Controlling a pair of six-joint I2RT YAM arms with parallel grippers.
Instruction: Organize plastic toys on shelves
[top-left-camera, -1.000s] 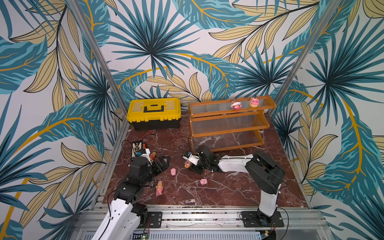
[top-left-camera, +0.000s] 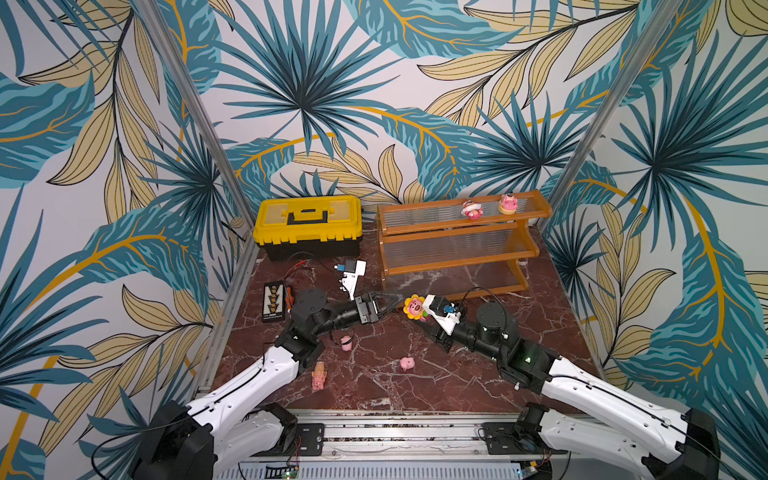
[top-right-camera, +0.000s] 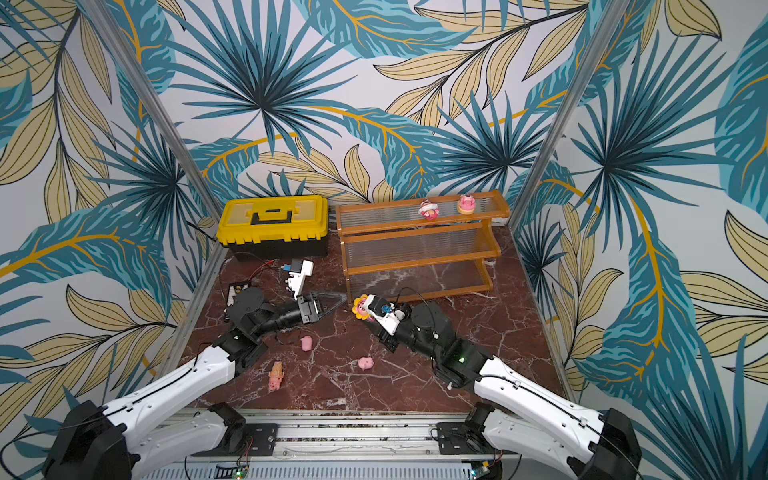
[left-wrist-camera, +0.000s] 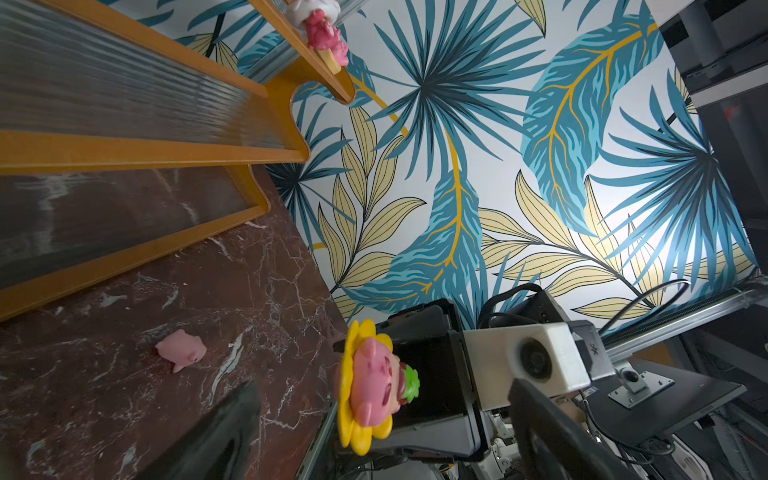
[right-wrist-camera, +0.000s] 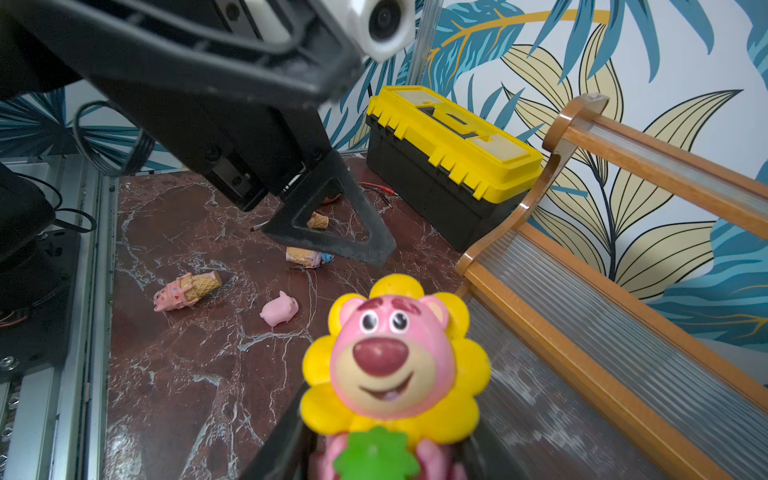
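A pink bear with yellow flower petals round its face and a green piece below is held up by my right gripper, which is shut on its lower part. My left gripper stands open, its fingertips just left of the bear's face. Between those blurred fingers in the left wrist view the flower bear appears side-on. The wooden shelf behind has two pink toys on its top tier: a white-topped one and a cupcake-like one. Its lower tiers look empty.
On the marble table lie two small pink pigs, a pink cone toy and another cone toy. A yellow-lidded toolbox stands left of the shelf. The table's front right is clear.
My right gripper has come up from the table with the flower bear and turned it to face up. My left arm has swung right and forward, its fingers now near the bear.
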